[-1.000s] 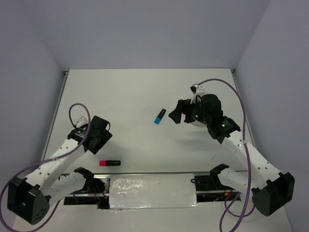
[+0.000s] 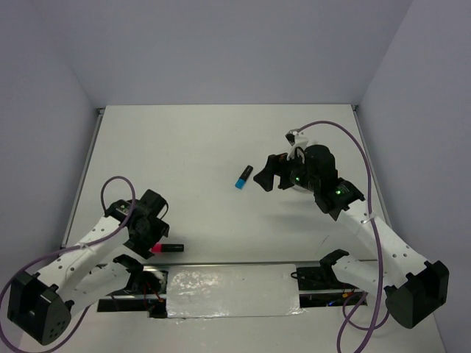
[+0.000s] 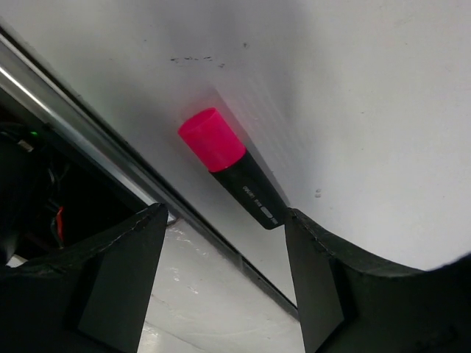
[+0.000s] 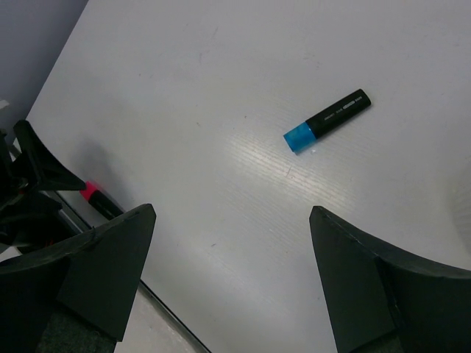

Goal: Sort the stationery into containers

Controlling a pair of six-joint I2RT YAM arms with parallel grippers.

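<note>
A pink-capped black marker [image 3: 246,187] lies along the near edge of the white table, just ahead of my left gripper [image 2: 153,243], whose fingers [image 3: 110,287] stand apart around empty space in the left wrist view. A blue-capped black marker [image 4: 327,121] lies at mid-table. My right gripper [image 2: 274,173] hovers open to the right of the blue marker, empty.
A pale object [image 4: 460,209], mostly hidden under the right arm, is at the right. A metal rail [image 2: 228,262] runs along the table's front edge. The back of the table [image 2: 184,147] is clear.
My left gripper has moved down toward the front edge, over the pink marker. The right arm and both markers look essentially unchanged.
</note>
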